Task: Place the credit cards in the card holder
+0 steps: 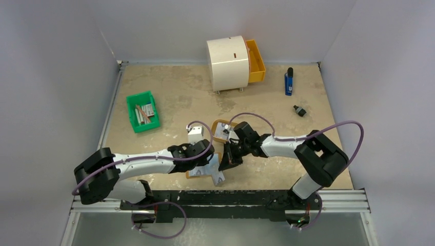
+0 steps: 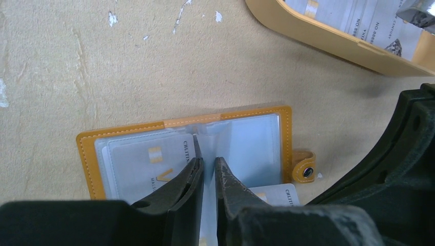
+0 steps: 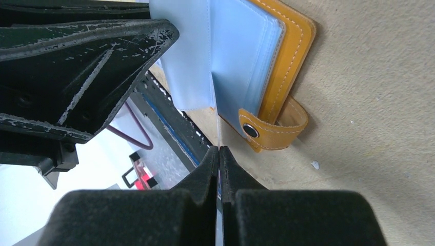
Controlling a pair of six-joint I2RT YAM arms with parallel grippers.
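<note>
The tan-edged card holder lies open at the front centre, a card in its left sleeve, its button strap at the right. My left gripper is shut on a clear sleeve of the holder. My right gripper is shut just in front of the holder; a card seen edge-on rises from its fingertips toward the holder, beside a blue sleeve. Another card shows low in the left wrist view.
A tan tray with cards lies behind the holder. A green bin stands left, a white rounded box with a yellow drawer at the back, a blue object and a dark small object at right.
</note>
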